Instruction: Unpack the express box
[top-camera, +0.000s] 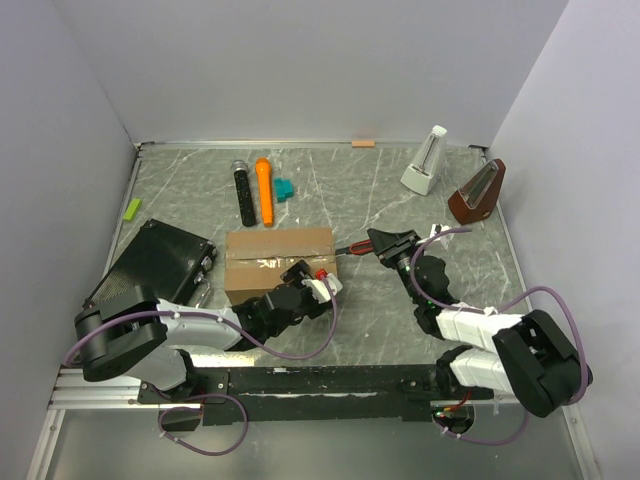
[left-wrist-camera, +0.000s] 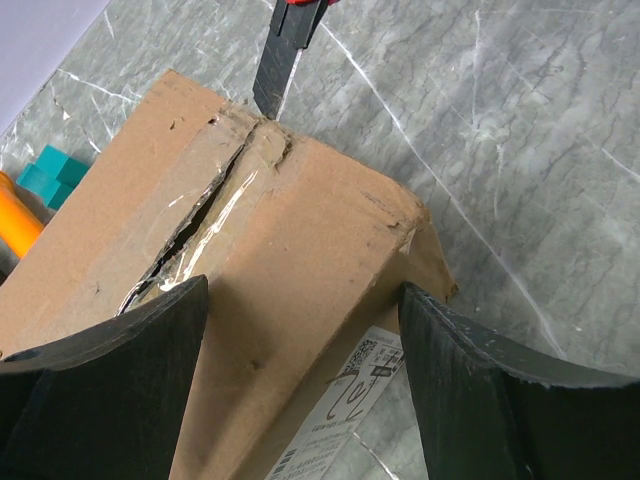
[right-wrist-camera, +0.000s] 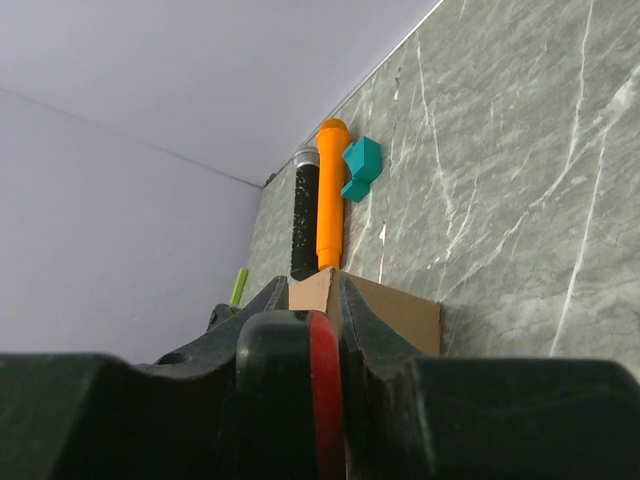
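Note:
A cardboard box (top-camera: 270, 244) with a slit tape seam along its top lies left of centre; in the left wrist view (left-wrist-camera: 280, 240) a label shows on its side. My left gripper is at the box's front right, its fingers apart around a corner. My right gripper (top-camera: 377, 245) is shut on a red-and-black box cutter (right-wrist-camera: 325, 390), whose dark blade (left-wrist-camera: 274, 80) reaches to the box's right end at the seam.
Behind the box lie a dark microphone (top-camera: 243, 195), an orange microphone (top-camera: 265, 192) and a teal piece (top-camera: 283, 189). A black case (top-camera: 150, 265) sits left; two metronomes (top-camera: 477, 195) stand back right.

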